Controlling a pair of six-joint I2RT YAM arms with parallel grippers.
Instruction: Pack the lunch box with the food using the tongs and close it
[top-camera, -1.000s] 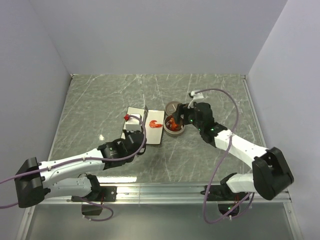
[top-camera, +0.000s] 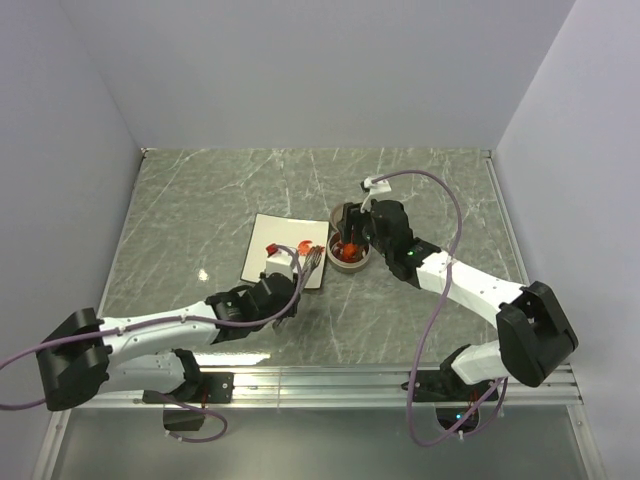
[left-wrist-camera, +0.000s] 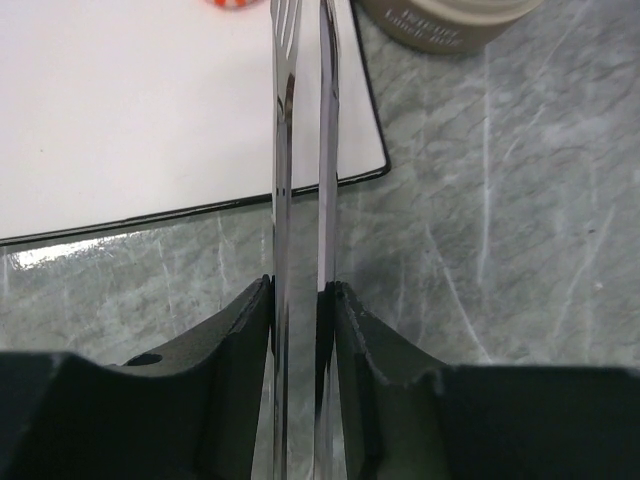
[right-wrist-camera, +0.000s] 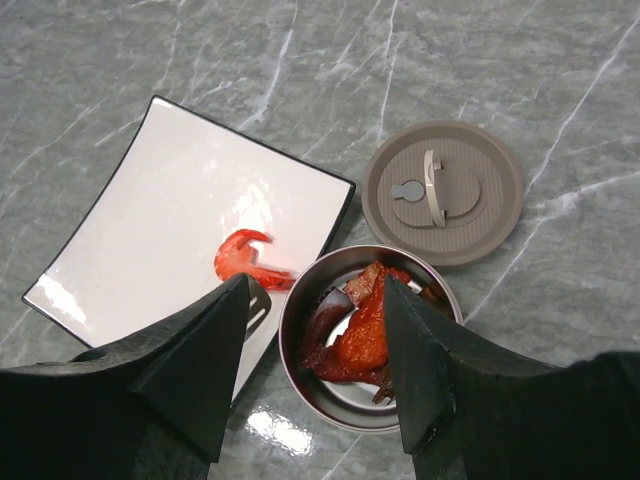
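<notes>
My left gripper is shut on metal tongs (left-wrist-camera: 283, 165), one arm ending in fork tines. The tongs reach over the near edge of a white board (right-wrist-camera: 175, 220). On that board lies an orange shrimp, just past the lunch box's rim; in the left wrist view only a sliver of the shrimp (left-wrist-camera: 233, 3) shows. The round lunch box (right-wrist-camera: 287, 365) stands beside the board with reddish meat (right-wrist-camera: 362, 345) inside. Above the box hangs my right gripper, fingers apart and empty. Part of the tongs (right-wrist-camera: 258, 303) shows behind its left finger.
The round lid (right-wrist-camera: 490, 185) with its raised handle lies flat just behind the lunch box. Bare marble table (top-camera: 190, 210) spreads at left, right and behind. Purple cables (top-camera: 455, 250) trail along both arms.
The left gripper has shifted right and slightly nearer, its tongs swinging towards the shrimp and box. The right gripper moved left over the box.
</notes>
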